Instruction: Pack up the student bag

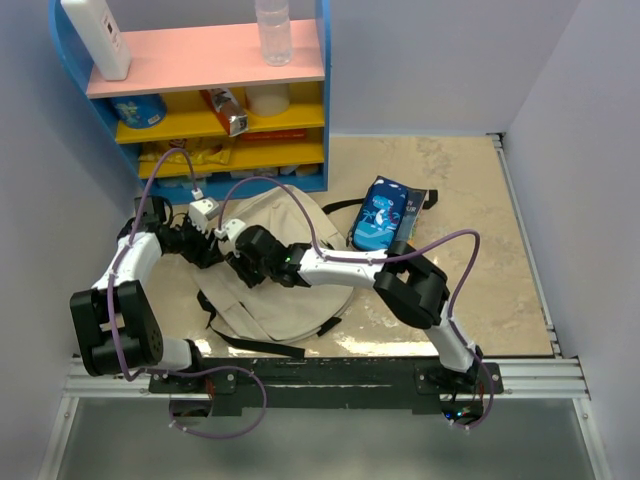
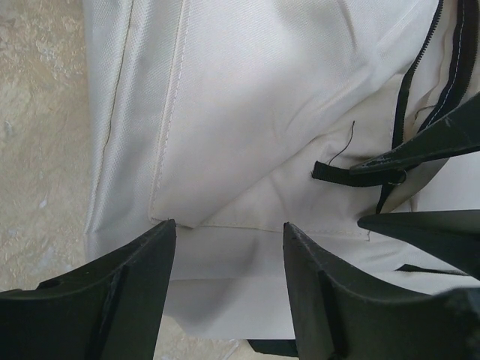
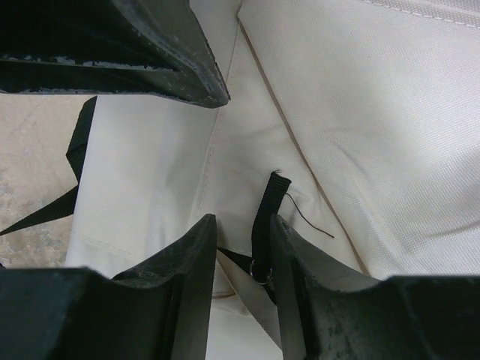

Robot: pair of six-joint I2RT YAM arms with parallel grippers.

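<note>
A cream canvas bag lies flat on the table, black straps spreading from it. Both grippers are over its left part, close together. In the left wrist view, my left gripper stands open above folded canvas, nothing between its fingers. My right gripper is part open in the right wrist view, its fingertips either side of a short black zipper pull tab and the canvas edge at the zip; whether it touches them is unclear. A blue pencil case lies with a dark item on the right.
The shelf unit at the back holds bottles, packets and containers. The table is otherwise clear at the right. Walls stand at both sides.
</note>
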